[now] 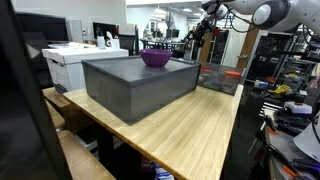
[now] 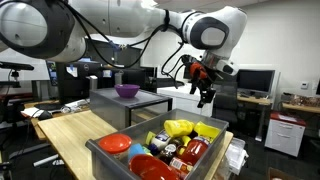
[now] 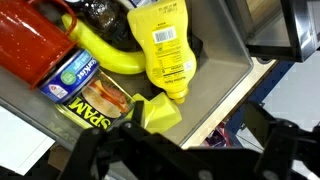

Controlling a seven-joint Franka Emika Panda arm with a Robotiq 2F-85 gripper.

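Observation:
My gripper is open above a grey bin (image 2: pixel 119 160) of groceries, its dark fingers spread wide with nothing held between them. In the wrist view a yellow mustard bottle (image 3: pixel 165 45) lies beyond the fingertips. A yellow object (image 3: pixel 157 112) is closer to the left finger, which hides part of it. Left of these are a Spam can (image 3: pixel 102 97), a blue can (image 3: pixel 70 76), a yellow banana (image 3: pixel 102 46) and a red mug (image 3: pixel 30 40). Exterior view 2 shows the gripper (image 2: pixel 205 98) hanging over the bin's far right part.
A purple bowl (image 1: pixel 156 58) rests on a long grey box (image 1: pixel 150 92) beside the bin. The wooden table (image 1: pixel 185 140) has a wide bare stretch in front. The bin's wall (image 3: pixel 232 85) runs close to the right finger in the wrist view.

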